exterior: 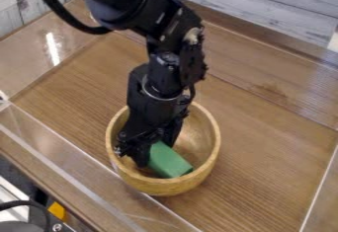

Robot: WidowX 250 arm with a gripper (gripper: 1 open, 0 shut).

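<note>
My black gripper [142, 141] reaches down into a wooden bowl [201, 172] in the lower middle of the camera view. Its fingertips are low inside the bowl, by a green block [169, 161] lying there. The fingers hide the block's upper left end, and whether they grip it is hard to see.
The bowl stands on a wooden table [264, 108] with clear room to the right and at the back left. A transparent edge strip runs along the lower left, with a black cable beyond it. A whitewashed plank wall stands behind.
</note>
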